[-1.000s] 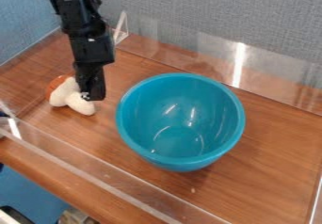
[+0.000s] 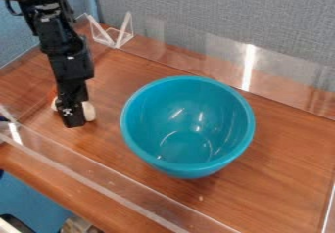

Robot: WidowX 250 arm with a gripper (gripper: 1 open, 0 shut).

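My gripper (image 2: 71, 108) is low over the wooden table at the left, its black fingers around a small white and orange object (image 2: 88, 111) that is mostly hidden behind them. Whether the fingers are closed on it cannot be told. A large turquoise bowl (image 2: 187, 100) stands to the right of the gripper, empty and apart from it.
A clear plastic stand (image 2: 113, 36) is at the back left. Clear strips (image 2: 249, 66) edge the table (image 2: 281, 168) at back and front. The right part of the table is free, and a grey wall rises behind.
My gripper has moved down and to the left onto the white and orange object, which is now mostly covered by it. The bowl has not moved.
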